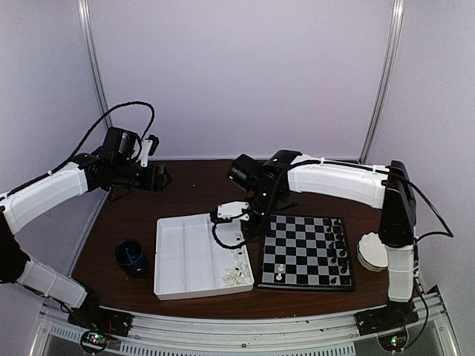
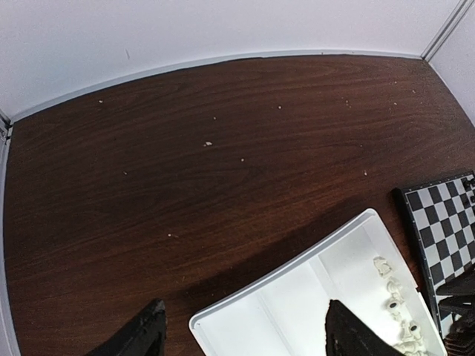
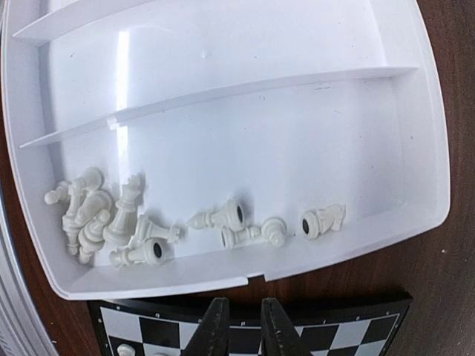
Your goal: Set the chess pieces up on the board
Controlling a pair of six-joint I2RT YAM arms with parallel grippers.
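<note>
The checkered board (image 1: 308, 256) lies right of centre, with black pieces (image 1: 341, 260) lined up along its right side. Two white pieces (image 1: 280, 272) stand near its front left corner. More white pieces (image 3: 133, 215) lie loose in the right compartment of the white tray (image 3: 223, 93). Over the edge between tray and board, my right gripper is slightly open; a narrow, empty gap shows between its fingers. Away at the back left, my left gripper stands wide open, nothing between its fingers.
A dark blue cup (image 1: 131, 258) stands left of the tray, and a round white-lidded container (image 1: 372, 252) sits right of the board. The back of the brown table (image 1: 197, 185) is bare. The right arm spans above the board's rear edge.
</note>
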